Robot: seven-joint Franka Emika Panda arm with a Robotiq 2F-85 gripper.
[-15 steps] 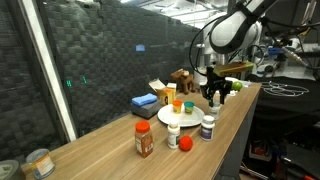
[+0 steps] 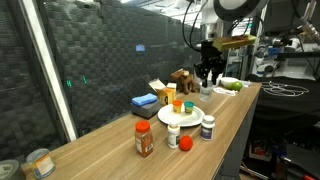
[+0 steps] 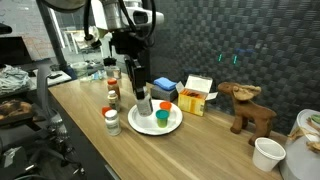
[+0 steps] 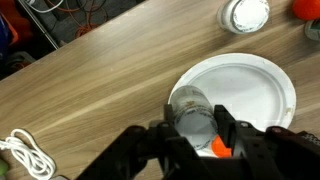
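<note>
A pale jar or bottle sits between the fingers of my gripper, which is shut on it. In the first exterior view the gripper holds the jar upright, above the table. The second exterior view has the jar in front of the white plate, which it partly covers. From the wrist, the jar overlaps the near side of the plate. An orange cup and a green cup stand on that plate; the wrist view has the orange cup partly hidden by a finger.
Near the plate stand a white-capped jar, a shaker, a red ball-like item and an orange-lidded jar. Behind are a blue sponge-like block, a yellow box and a brown moose figure. Bare tabletop lies toward the left.
The jar has risen from the tabletop with my gripper and shifted left in the first exterior view, toward the plate. The plate, cups and other jars stay put.
</note>
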